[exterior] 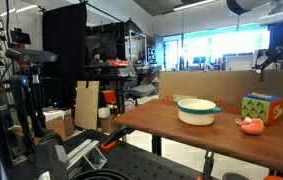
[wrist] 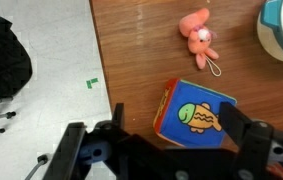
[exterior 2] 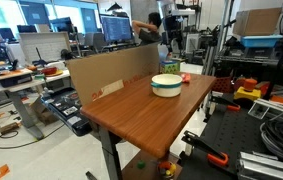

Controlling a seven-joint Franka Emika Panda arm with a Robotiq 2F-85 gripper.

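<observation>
My gripper is open above the table, with nothing held between its fingers. Beneath it in the wrist view is a colourful box (wrist: pixel 191 117), its blue top printed with a fish. The pink soft toy (wrist: pixel 198 38) lies apart from the box, a thin loop at one end. A pale bowl with a teal rim (wrist: pixel 271 20) is cut off by the upper right edge of that view. In exterior view 1 the bowl (exterior: pixel 197 112) sits left of the toy (exterior: pixel 250 126), and the box (exterior: pixel 262 108) stands behind the toy.
The brown wooden table (exterior 2: pixel 149 118) is bare across its near part in exterior view 2. A tan panel (exterior 2: pixel 106 80) stands along one long side. In the wrist view, white floor (wrist: pixel 66 75) shows past the table's edge.
</observation>
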